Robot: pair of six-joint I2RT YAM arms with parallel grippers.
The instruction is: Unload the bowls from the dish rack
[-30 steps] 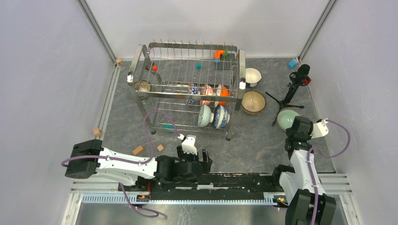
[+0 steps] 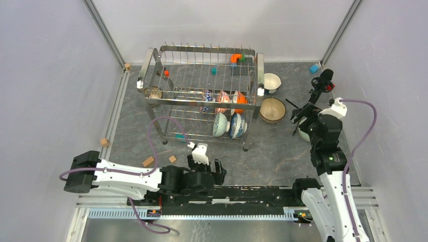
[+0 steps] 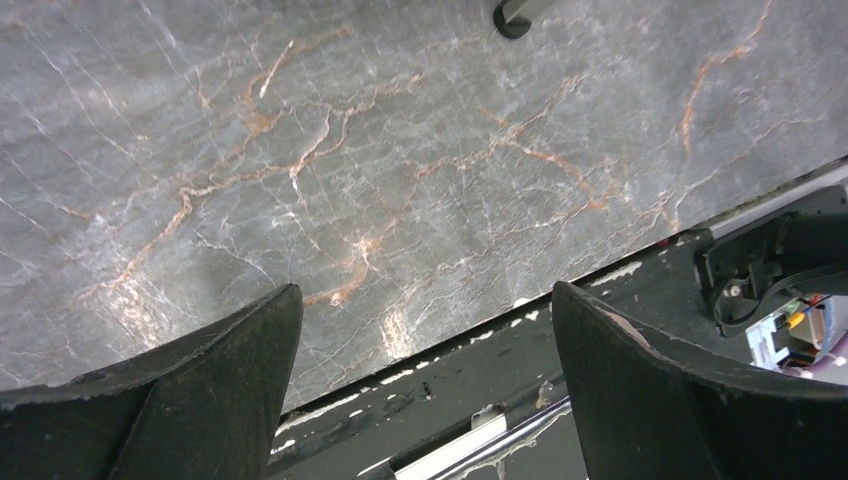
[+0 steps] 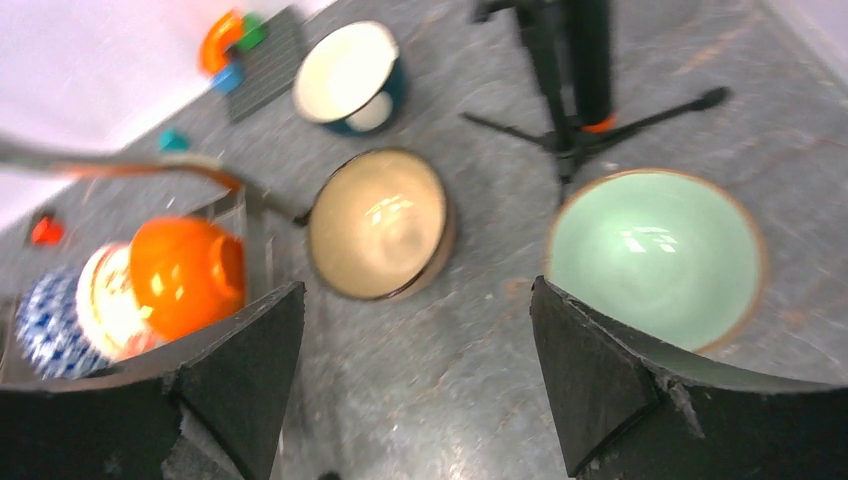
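On the dish rack (image 2: 184,105) several bowls stand on edge: an orange bowl (image 2: 239,100), a red-patterned bowl (image 2: 222,101) and a blue-patterned bowl (image 2: 206,102) on the lower level. In front of them lean a pale green bowl (image 2: 220,125) and a blue-and-white bowl (image 2: 237,126). My right gripper is open and empty, raised over the table at the right; a light green bowl (image 4: 657,255) rests on the table under its right finger. My left gripper hangs open above the bare table front, nothing between its fingers.
Right of the rack sit a tan bowl (image 2: 272,110) and a cream-and-blue bowl (image 2: 271,82). A black tripod stand (image 2: 319,91) rises by the light green bowl. Small wooden blocks (image 2: 148,162) lie front left. The table's front middle is clear.
My right arm has risen and swung left from the light green bowl, which stays on the table. The left arm has shifted slightly left.
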